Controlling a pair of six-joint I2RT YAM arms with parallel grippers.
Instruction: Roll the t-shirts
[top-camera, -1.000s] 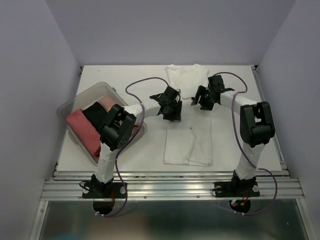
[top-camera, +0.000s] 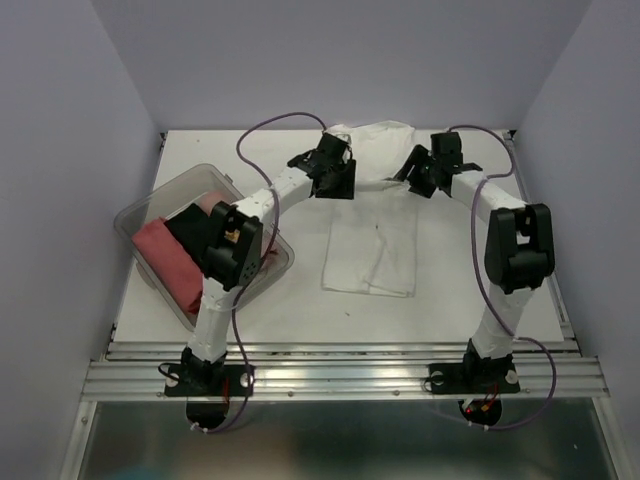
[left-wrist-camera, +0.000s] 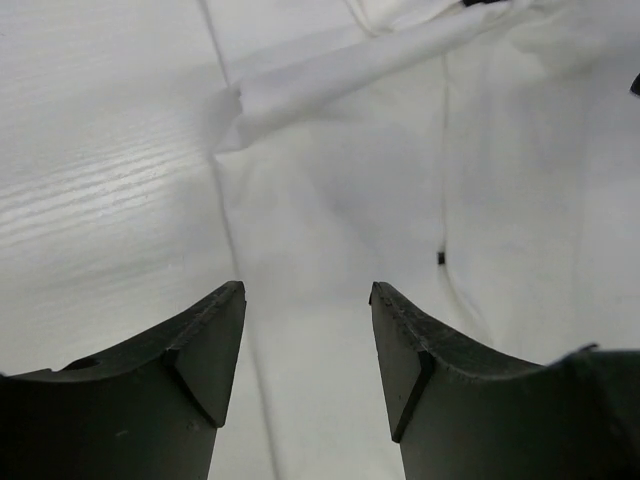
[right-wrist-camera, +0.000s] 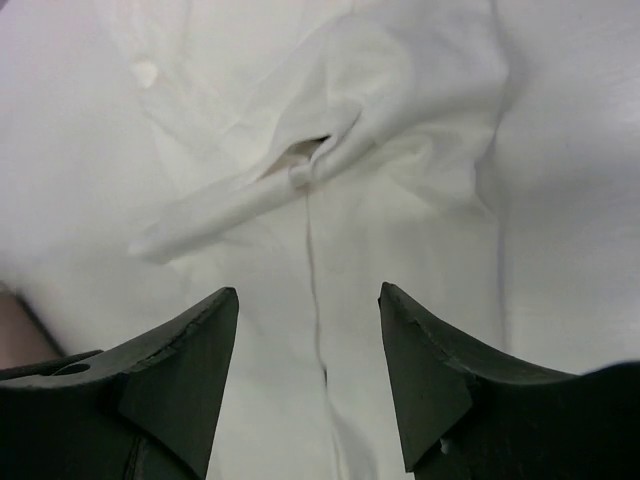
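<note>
A white t-shirt (top-camera: 372, 240) lies as a long strip on the white table, its far part spread wider. Across it runs a raised fold or thin roll, seen as a ridge (left-wrist-camera: 350, 75) in the left wrist view and as a loose, wrinkled ridge (right-wrist-camera: 240, 212) in the right wrist view. My left gripper (top-camera: 340, 192) is over the strip's left edge near this fold, fingers apart and empty. At the right edge, my right gripper (top-camera: 414, 182) likewise has parted fingers with no cloth visible between them. Contact with the cloth is hard to judge.
To the left stands a clear plastic bin (top-camera: 172, 195) holding a red rolled cloth (top-camera: 168, 265), a black one (top-camera: 190, 230) and other items, partly under my left arm. Bare table (top-camera: 460, 300) shows right of the shirt and in front of it.
The shirt's near edge has shifted toward the far side of the table. My left gripper has moved farther back and slightly left; the right one slightly back and right.
</note>
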